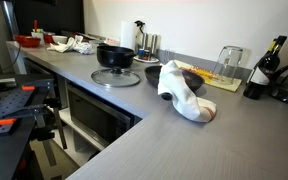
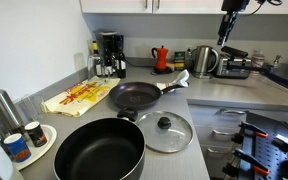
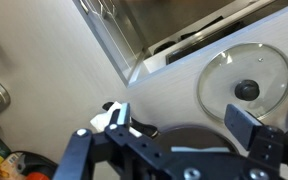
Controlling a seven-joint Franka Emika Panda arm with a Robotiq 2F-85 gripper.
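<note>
My gripper stands open high over the counter, with no object held between its fingers. It also shows at the top right in exterior view 2 [image 2: 226, 30], well clear of everything below. A white cloth [image 1: 188, 96] is draped at the handle of the dark frying pan [image 2: 136, 95]. A glass lid [image 2: 168, 131] with a black knob rests on the counter beside the black pot [image 2: 99, 150]. In the wrist view the lid [image 3: 246, 82] is right of the gripper, while the cloth and pan are partly hidden behind the fingers.
Along the back stand a red moka pot [image 2: 161, 59], a kettle [image 2: 206, 60] and a coffee maker [image 2: 111, 52]. A patterned yellow towel [image 2: 76, 98] lies by the wall. An open drawer [image 1: 81, 147] is below the counter. Much of the near counter [image 1: 174, 150] is bare.
</note>
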